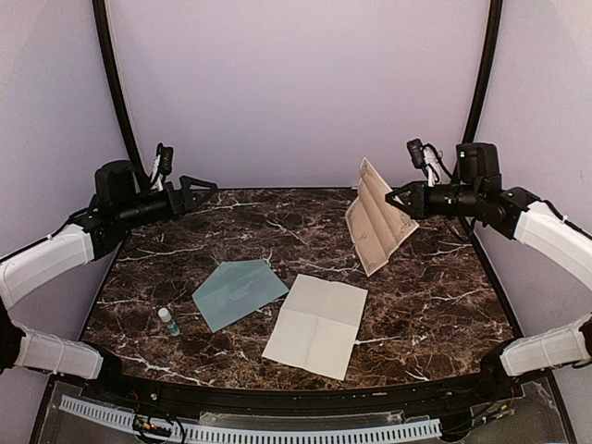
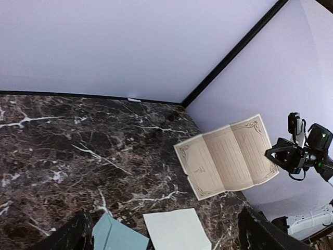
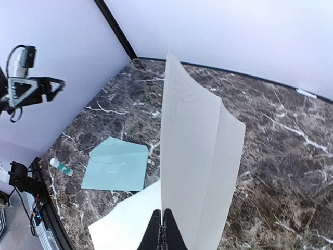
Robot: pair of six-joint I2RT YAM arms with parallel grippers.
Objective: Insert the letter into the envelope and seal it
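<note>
A creased cream letter (image 1: 377,217) with an ornate border hangs in the air at the right, its upper edge in my shut right gripper (image 1: 405,198); its pale back fills the middle of the right wrist view (image 3: 192,146). A teal envelope (image 1: 236,294) lies front left on the table, flap toward the back left. A white creased sheet (image 1: 314,324) lies front centre, beneath and in front of the raised letter. My left gripper (image 1: 198,192) is raised at the left, open and empty.
A small bottle with a white cap (image 1: 168,322) stands left of the envelope near the front edge. The back half of the marble table (image 1: 268,222) is clear. Walls border the table at the back and sides.
</note>
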